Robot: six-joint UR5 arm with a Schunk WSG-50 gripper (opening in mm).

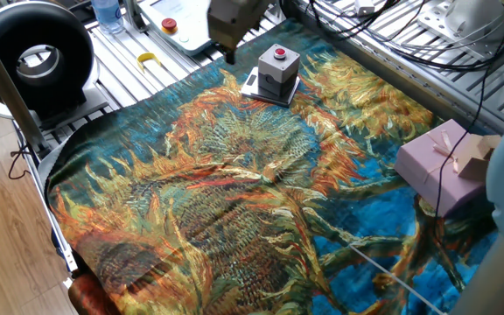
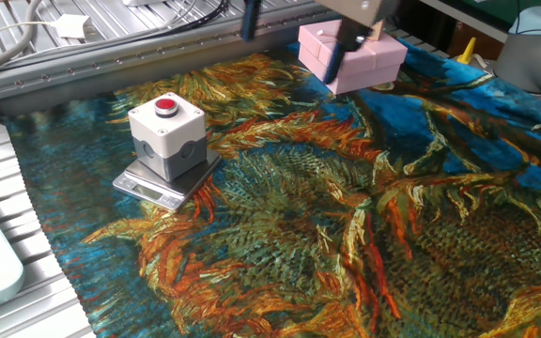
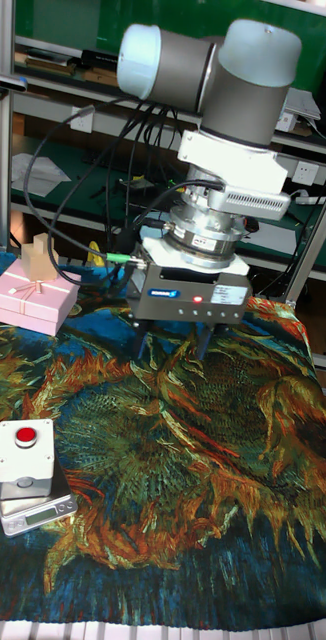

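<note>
My gripper (image 3: 173, 355) hangs over the patterned cloth with its two dark fingers wide apart. In exterior view 2 the gripper (image 2: 289, 58) shows at the top edge, open, no object visible between its fingers. On a small silver scale (image 2: 155, 191) rests a grey and white box with a red button (image 2: 168, 139), upright and apart from the gripper. A pink gift box (image 3: 31, 300) stands on the cloth, and a small brown carton (image 3: 44, 259) lies on its lid. One finger passes in front of the pink box in exterior view 2.
The sunflower-patterned cloth (image 1: 234, 227) is mostly bare in its middle. Cables (image 1: 392, 44) run along the metal rail at the back. Beyond the cloth edge are a yellow piece (image 1: 149, 59), a device with a red knob (image 1: 170, 25) and a black ring-shaped object (image 1: 68, 44).
</note>
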